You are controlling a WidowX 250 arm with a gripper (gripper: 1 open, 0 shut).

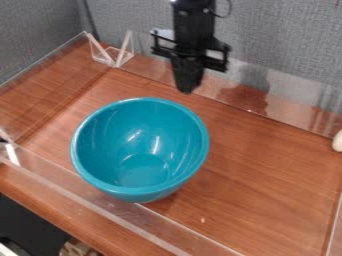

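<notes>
A large teal plastic bowl (140, 148) sits on the left part of the wooden tray floor. My black gripper (187, 78) hangs above and behind the bowl, over the back of the tray and clear of it. Its fingertips are blurred, with nothing visible between them; it looks shut.
A clear plastic piece (112, 50) stands in the back left corner. Clear low walls edge the tray. A white object (335, 141) shows at the right edge. The floor right of the bowl is free.
</notes>
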